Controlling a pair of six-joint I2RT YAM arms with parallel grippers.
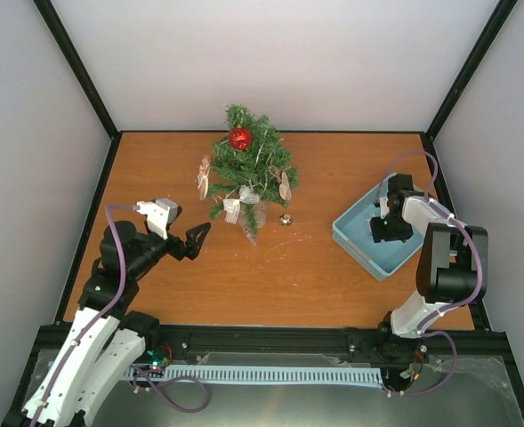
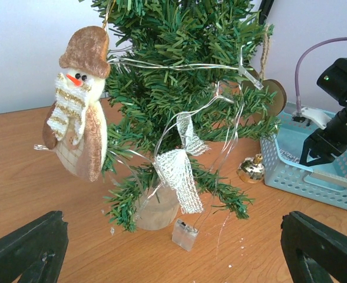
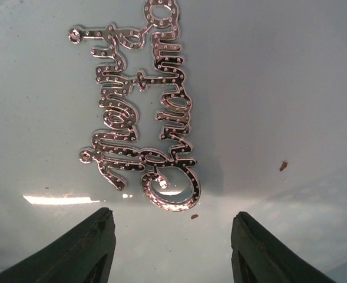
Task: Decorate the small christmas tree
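Note:
The small tree stands mid-table with a red ball, a snowman, white bows and light wires. My left gripper is open left of the tree, empty, its fingers framing the lower part of the left wrist view. My right gripper is inside the blue bin, fingers apart, above the bin floor. A glittery lettered ornament lies flat just beyond those fingertips, with nothing visible between them; the arm hides it from above.
A small shiny bell lies on the wooden table between tree and bin. The front middle of the table is clear. Walls and a dark frame bound the table at back and sides.

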